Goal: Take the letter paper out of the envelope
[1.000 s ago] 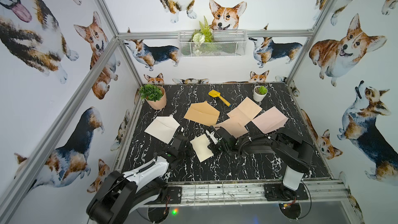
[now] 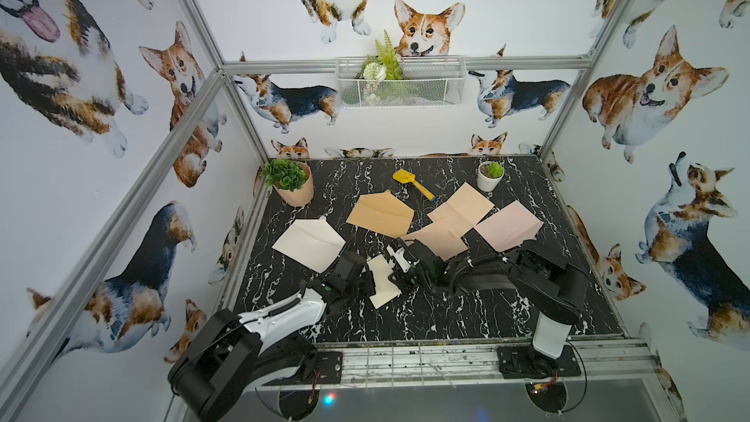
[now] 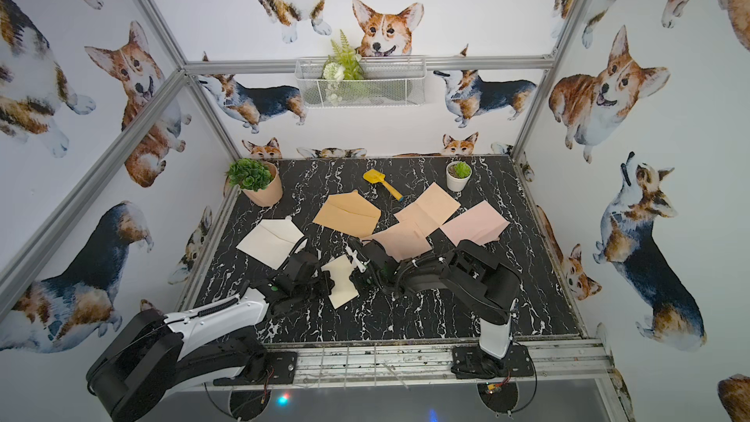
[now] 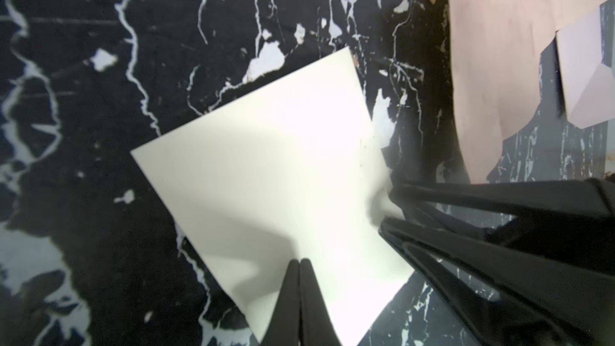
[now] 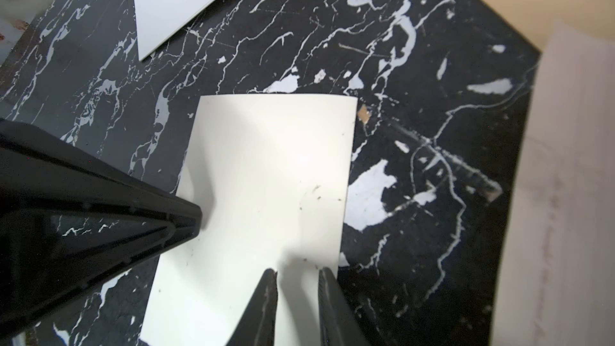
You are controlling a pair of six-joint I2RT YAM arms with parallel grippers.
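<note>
A cream letter paper (image 4: 275, 173) lies on the dark table between my two arms, outside any envelope. My left gripper is shut, its tips over the sheet's left side; no fold or edge of paper shows between them. Across from it, my right gripper has its fingers apart near the sheet's right edge, with a gap between the tips. An open peach envelope (image 2: 437, 238) lies empty-looking just beyond the right gripper. A white envelope (image 2: 308, 244) rests to the left behind my left arm.
A tan envelope (image 2: 380, 212) and a pink one (image 2: 508, 226) lie farther back. Behind them are a yellow scoop (image 2: 412, 183) and two potted plants, one large (image 2: 295, 185), one small (image 2: 490, 177). Bare table lies in front of the sheet.
My left gripper has moved slightly right and forward over the sheet. The right arm has hardly moved.
</note>
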